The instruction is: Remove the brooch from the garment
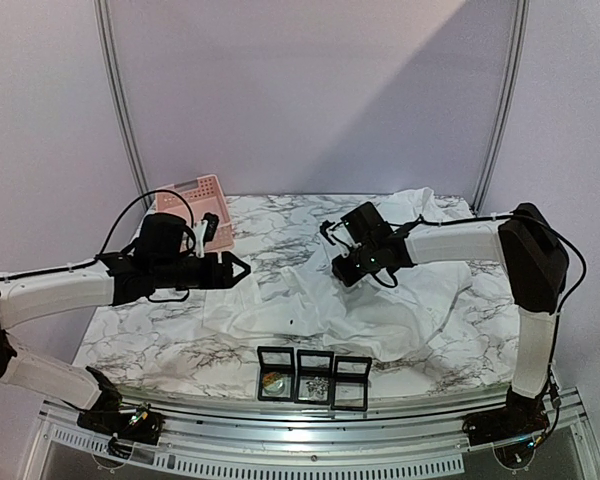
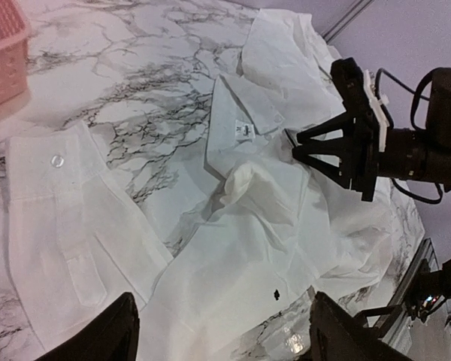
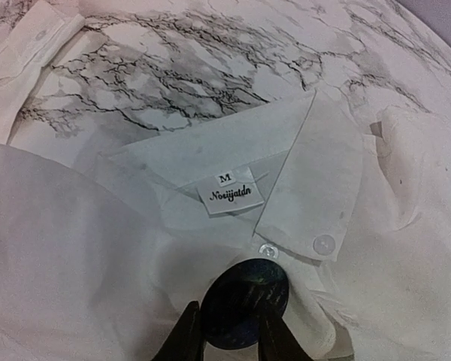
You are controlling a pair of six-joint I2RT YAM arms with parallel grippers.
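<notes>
The white garment [image 1: 380, 310] is spread in folds over the table, its label [image 3: 231, 193] and buttoned collar [image 3: 316, 188] facing up. A dark, glossy oval disc, seemingly the brooch [image 3: 246, 282], sits just below the collar button in the right wrist view. In the left wrist view, only a thin dark edge shows at that place. My right gripper is at the disc, its fingers partly apart and one overlapping it; contact cannot be told. My left gripper [image 1: 242, 270] stays open and empty above the garment's left part.
A pink basket [image 1: 195, 205] stands at the back left. Along the front edge are black open boxes [image 1: 315, 390], some with small items inside. A small dark spot [image 2: 276, 294] marks the garment's front. Bare marble [image 1: 280, 225] lies behind the garment.
</notes>
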